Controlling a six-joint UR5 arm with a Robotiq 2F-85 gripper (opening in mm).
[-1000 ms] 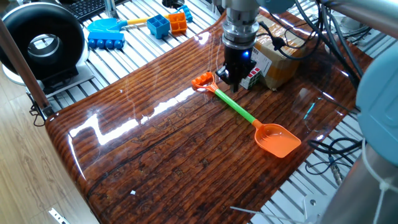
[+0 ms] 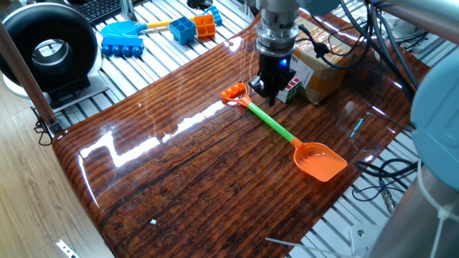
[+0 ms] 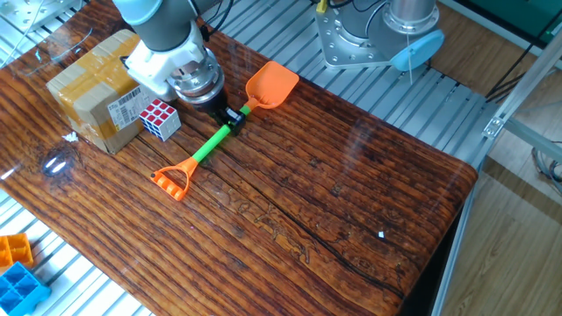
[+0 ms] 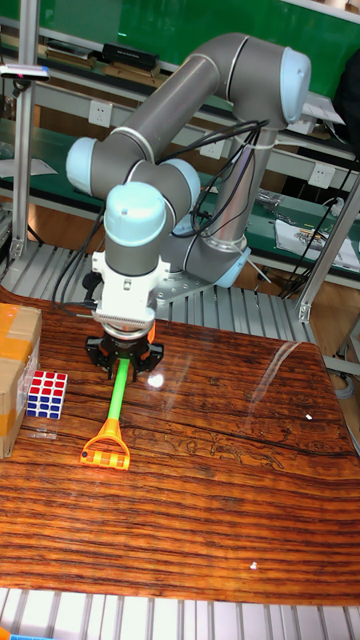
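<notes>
A toy shovel with an orange blade (image 2: 320, 162), a green shaft (image 2: 271, 122) and an orange grip (image 2: 235, 93) lies flat across the wooden table. My gripper (image 4: 125, 365) points down above it, its black fingers spread to either side of the green shaft (image 4: 118, 393) in exterior view 3. From the opposite side, the gripper (image 2: 270, 94) appears behind the shaft and clear of the tabletop. Exterior view 2 has the gripper (image 3: 230, 120) overlapping the shaft near the blade (image 3: 272, 84). In exterior view 3 the arm mostly hides the blade.
A cardboard box (image 3: 101, 92) stands close to the arm, with a Rubik's cube (image 3: 160, 119) beside it. Toy blocks (image 2: 122, 46) and a blue shovel (image 2: 123, 29) lie on the slatted surface beyond the table. Much of the wooden tabletop (image 3: 334, 193) is bare.
</notes>
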